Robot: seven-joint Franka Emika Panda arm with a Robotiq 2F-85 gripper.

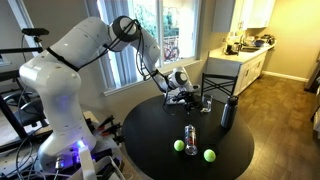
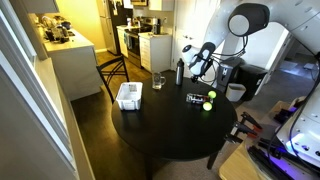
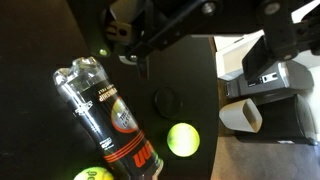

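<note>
A clear tennis ball can (image 1: 189, 139) with a black and red label lies on the dark round table (image 1: 150, 136). In the wrist view the can (image 3: 115, 125) fills the lower left, apart from the gripper. One yellow-green ball (image 1: 179, 145) rests beside it and a second ball (image 1: 209, 156) is nearer the table's edge. A black round lid (image 3: 168, 102) lies near one ball (image 3: 183, 139). My gripper (image 1: 187, 101) hovers above the table on the far side of the can. Its dark fingers blend into the background, so their opening is unclear.
A tall black bottle (image 1: 230, 112) and a glass pitcher (image 1: 207, 101) stand toward the back. The white container (image 2: 130, 96) sits farther along the table. The table's left part in exterior view 1 is bare.
</note>
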